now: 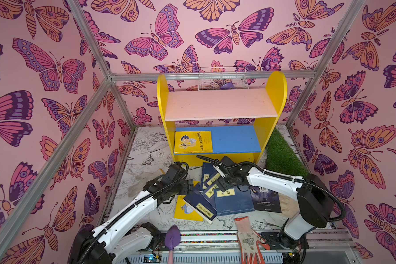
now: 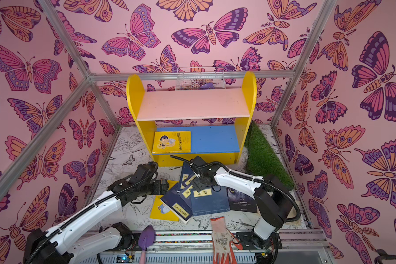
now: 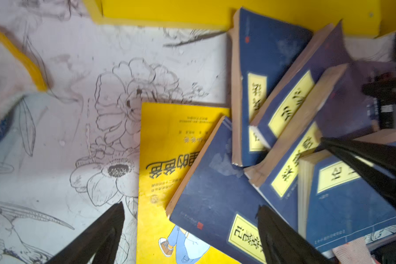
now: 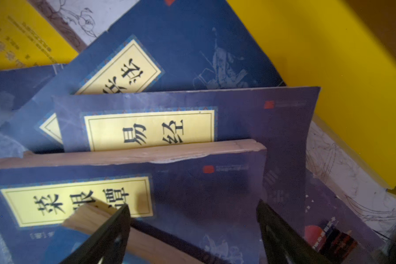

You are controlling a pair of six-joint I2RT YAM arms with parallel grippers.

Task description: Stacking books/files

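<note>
Several blue books overlap in a loose fan in front of the shelf; one big blue book lies at the right of the fan. A blue book with a cream label rests partly over a yellow book. Another yellow book lies flat on the blue shelf, at its left side. My left gripper stands open above the yellow and blue books, nothing between its fingers. Over the fanned blue books my right gripper is open too, with a blue book below its fingers.
The yellow bookcase has an empty pink top board. A dark book lies at the right, by green turf. A glove and purple trowel lie along the front rail. The left of the table is clear except for a pale thing with a yellow edge.
</note>
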